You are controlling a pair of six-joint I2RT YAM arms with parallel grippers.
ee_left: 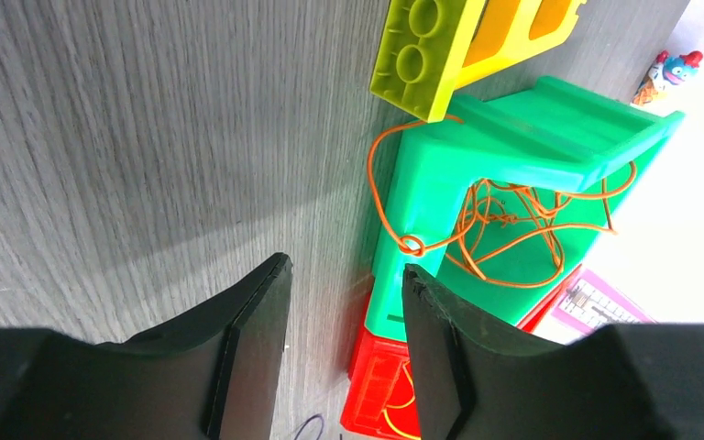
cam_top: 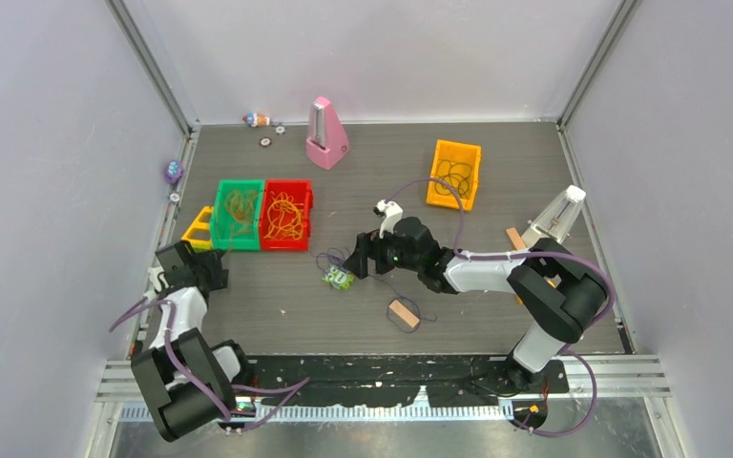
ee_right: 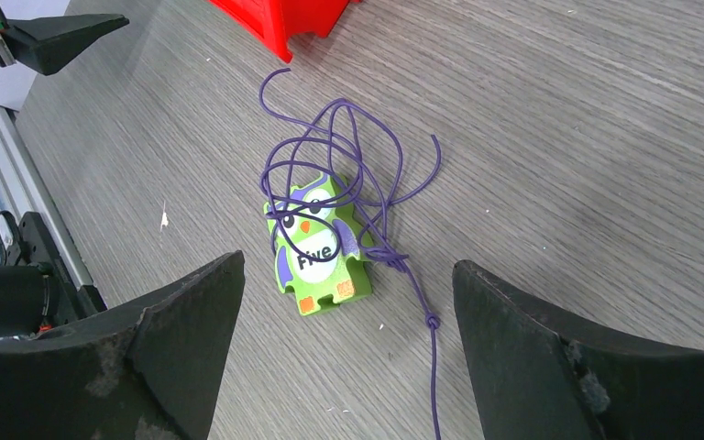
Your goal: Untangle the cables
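A thin purple cable (ee_right: 353,170) lies in a loose tangle over a green owl block (ee_right: 316,270). Its knotted strand runs toward my right gripper, which is open above the block with nothing between its fingers. In the left wrist view, an orange cable (ee_left: 550,225) lies coiled in the green bin (ee_left: 440,165), one looped end hanging over the near wall. My left gripper is part open beside that bin, its fingers empty. Yellow cable (cam_top: 284,218) fills the red bin (cam_top: 288,245), and a dark cable (cam_top: 453,176) lies in the yellow-orange bin (cam_top: 475,153).
A yellow block piece (ee_left: 426,64) touches the green bin's side. The purple cable's far part loops round a wooden block (cam_top: 404,313). A pink metronome (cam_top: 327,138) stands at the back; a white lamp-like object (cam_top: 558,215) is at right. Centre-back table is bare.
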